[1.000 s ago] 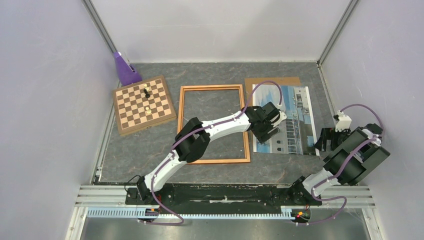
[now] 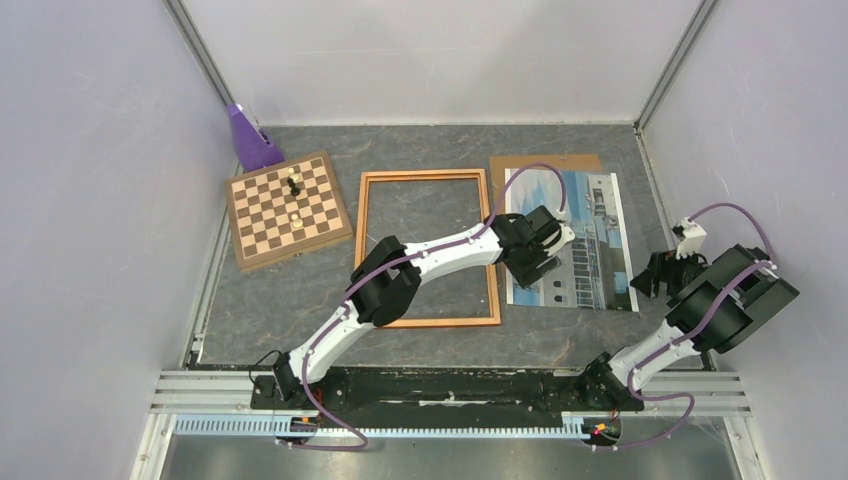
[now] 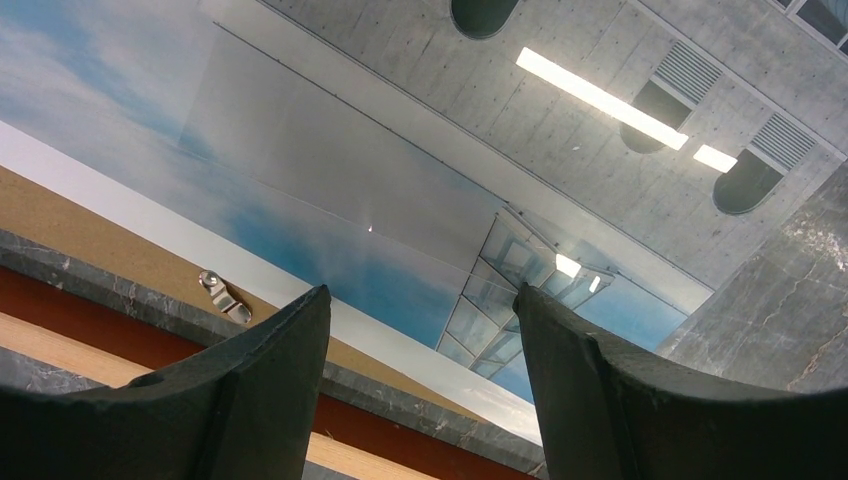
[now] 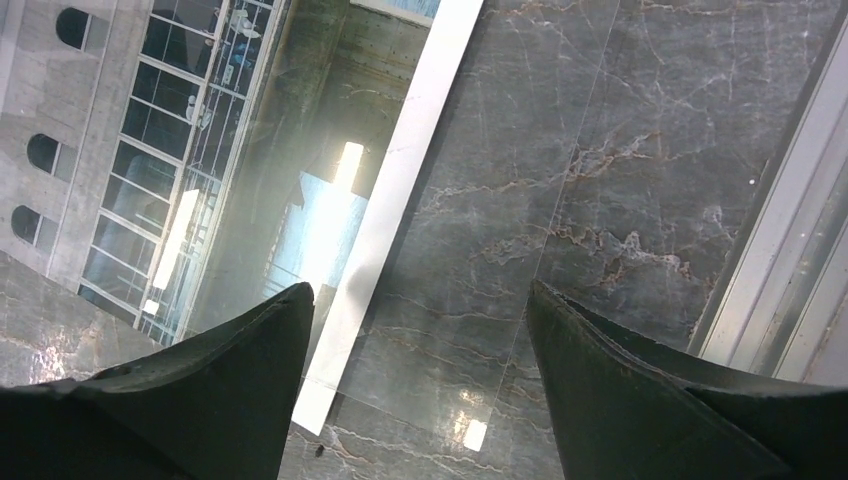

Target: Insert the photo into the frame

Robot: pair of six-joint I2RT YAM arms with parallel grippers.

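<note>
The photo point(image 2: 590, 250) lies at the right of the table on a brown backing board point(image 2: 545, 161), with a clear sheet over part of it in the wrist views. The wooden frame point(image 2: 430, 321) lies left of it, empty in the middle. My left gripper stands open over the photo's left part, near a metal clip point(image 3: 222, 295) on the board. My right gripper is open at the photo's right edge, over the white border point(image 4: 410, 150) and the clear sheet's margin on the marble.
A chessboard point(image 2: 260, 215) with several pieces and a purple object point(image 2: 250, 135) are at the back left. A metal rail point(image 4: 770, 210) and the wall stand close on the right. The front centre of the table is partly under the left arm.
The right arm has shifted slightly to the right and toward the back over the last second. The left arm, photo and frame look unchanged.
</note>
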